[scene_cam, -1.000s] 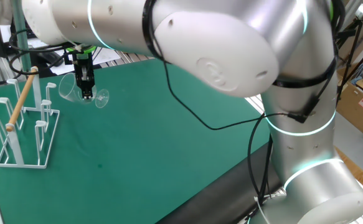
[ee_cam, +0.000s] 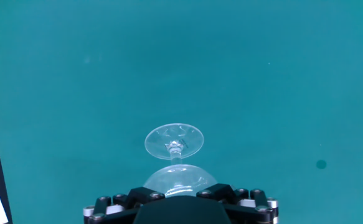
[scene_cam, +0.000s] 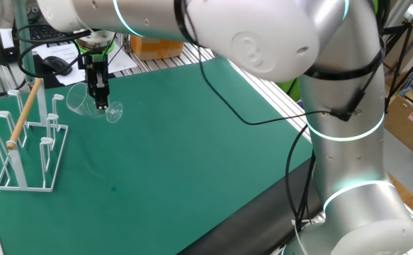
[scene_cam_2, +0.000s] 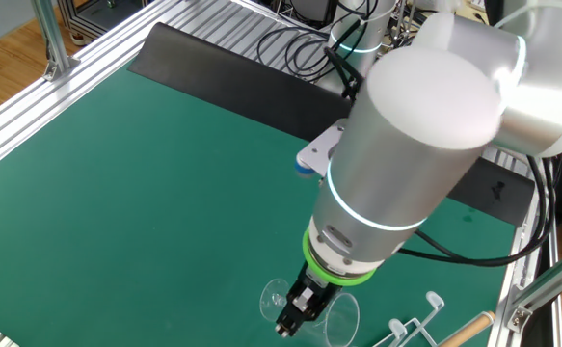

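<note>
A clear stemmed glass (scene_cam: 82, 100) is held sideways in my gripper over the far left of the green mat, its bowl towards the rack and its foot (scene_cam: 114, 112) to the right. My black gripper (scene_cam: 103, 107) points down at the glass, between bowl rim and foot in this view. In exterior view 2 the gripper (scene_cam_2: 288, 328) crosses in front of the glass, with the bowl (scene_cam_2: 341, 320) on one side and the foot (scene_cam_2: 274, 299) on the other. Ahead of the fingers, the wrist view shows the foot (ee_cam: 174, 141) and part of the bowl (ee_cam: 180, 178). The fingers touch the glass.
A white wire rack (scene_cam: 25, 188) with several upright prongs and a wooden bar (scene_cam: 24, 113) stands left of the glass. Most of the green mat (scene_cam: 163, 156) is clear. Behind the mat are a mouse (scene_cam: 56, 65), papers and a cardboard box (scene_cam: 156, 47).
Over the last second, my gripper has shifted slightly right in exterior view 1, and the upper arm has swung. The glass has barely moved, its foot a touch further left; the rack is still.
</note>
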